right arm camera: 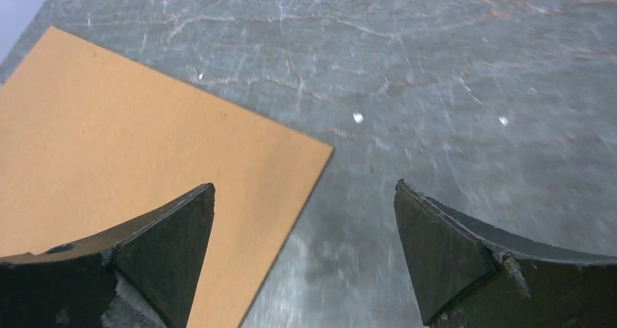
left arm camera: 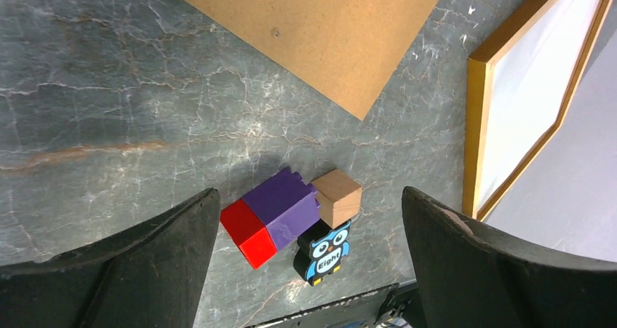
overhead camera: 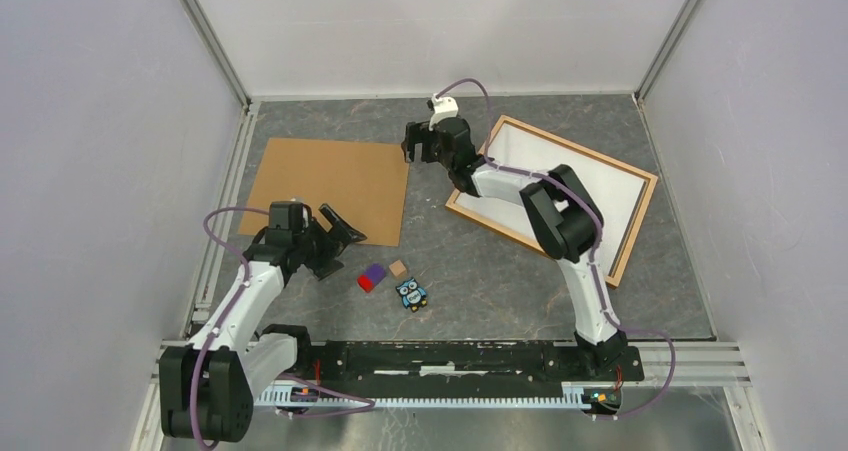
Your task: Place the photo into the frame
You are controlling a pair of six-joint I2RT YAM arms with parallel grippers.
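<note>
A brown board (overhead camera: 320, 186) lies flat on the left half of the table; the right wrist view shows its corner (right arm camera: 305, 161). The wooden frame with white inside (overhead camera: 570, 171) lies at the back right, partly under my right arm. My left gripper (overhead camera: 335, 241) is open at the board's front edge, above the floor beside the blocks in its wrist view (left arm camera: 312, 203). My right gripper (overhead camera: 418, 143) stands open at the board's back right corner, nothing between its fingers.
A red and purple block (overhead camera: 372, 277), a wooden cube (overhead camera: 397, 269) and a blue owl figure (overhead camera: 411, 294) sit in front of the board. The middle front of the table is clear. Walls bound both sides and the back.
</note>
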